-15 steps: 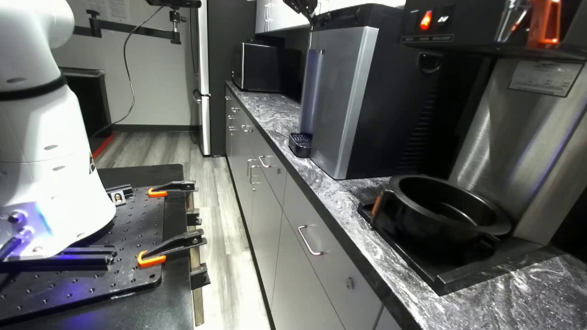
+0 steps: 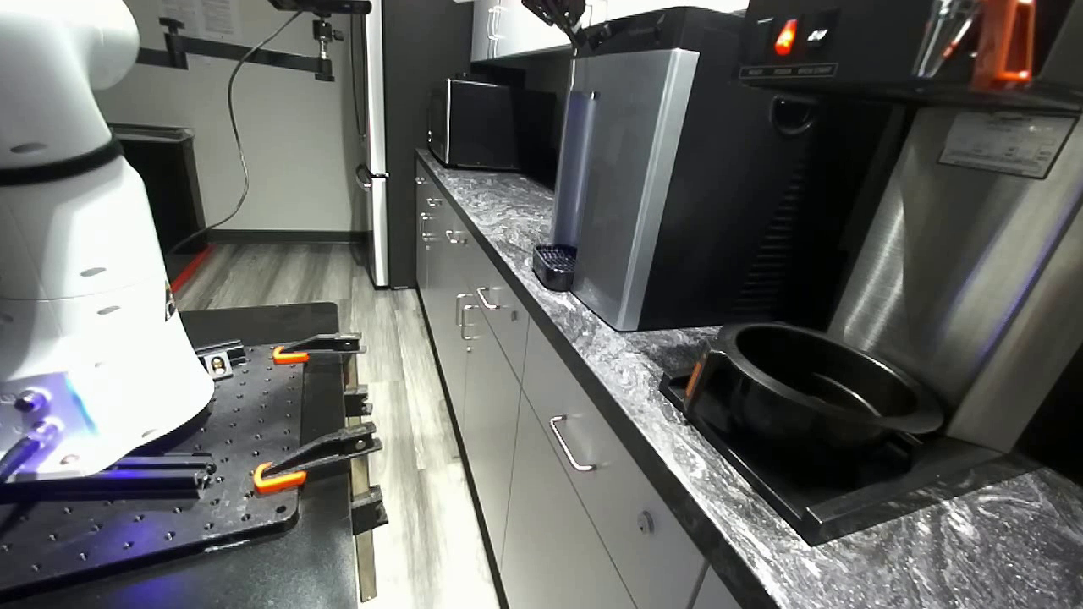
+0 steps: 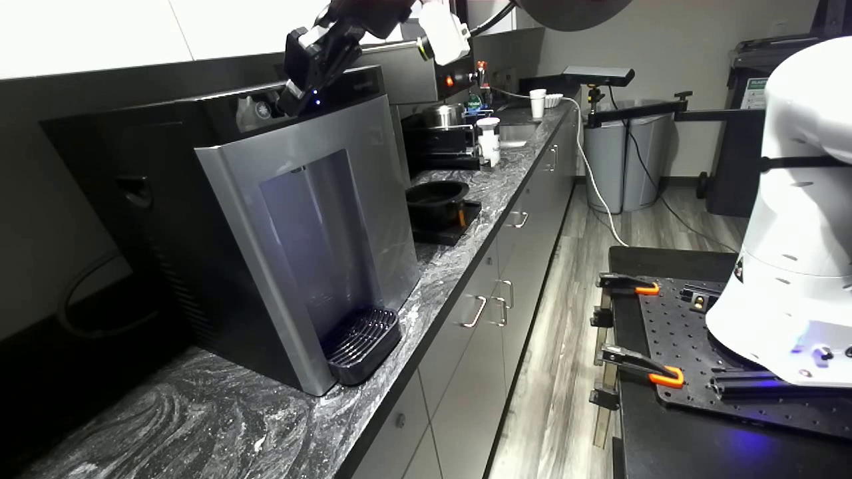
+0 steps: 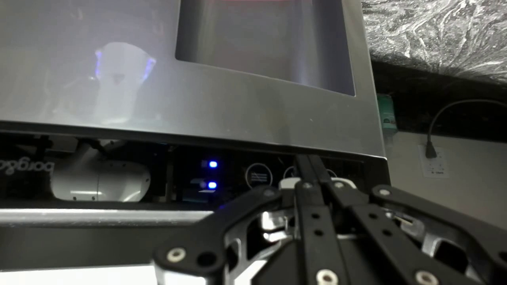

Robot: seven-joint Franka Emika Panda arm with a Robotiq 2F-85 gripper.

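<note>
A grey and black water dispenser (image 3: 231,231) stands on the counter, its black control panel (image 4: 228,178) running along the upper front. Two blue lights glow on that panel beside a round touch button (image 4: 259,175); more round buttons sit partly behind my fingertips. My gripper is shut, its two fingers side by side with nothing showing between them. In the wrist view the tips overlap the panel's button row; whether they touch it, I cannot tell. Exterior view 2 has the gripper (image 3: 293,102) at the dispenser's top front edge.
Below the dispenser's alcove juts a black drip tray (image 3: 363,343). Further along the counter sits a black pot-like brewer part (image 2: 822,391). A black microwave (image 2: 482,122) stands at the far end. Open floor (image 2: 416,436) separates the cabinets from the robot's table (image 2: 325,518).
</note>
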